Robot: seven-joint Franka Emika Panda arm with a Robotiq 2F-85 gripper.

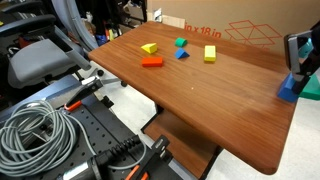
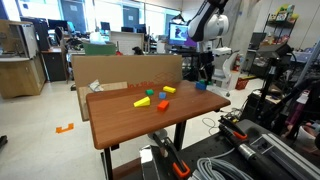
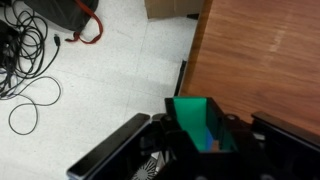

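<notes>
In the wrist view my gripper is shut on a green block (image 3: 191, 112), with its dark fingers at either side. Beneath it, a sliver of a blue block (image 3: 209, 138) shows by the table's edge. The first exterior view has the gripper at the far right, partly cut off by the frame. There the blue block (image 1: 288, 88) stands on the table's right end, partly covered by the arm. Whether the green block touches the blue one, I cannot tell. From the second exterior view, the arm (image 2: 207, 57) hangs over that same end, with the blue block (image 2: 200, 86) below.
On the wooden table (image 1: 225, 120) lie a red block (image 1: 152, 62), yellow blocks (image 1: 210, 54) (image 1: 149, 48), another green block (image 1: 181, 42) and a small blue block (image 1: 181, 54). The near right tabletop is bare. Coiled cable (image 1: 36, 140) lies at the near left.
</notes>
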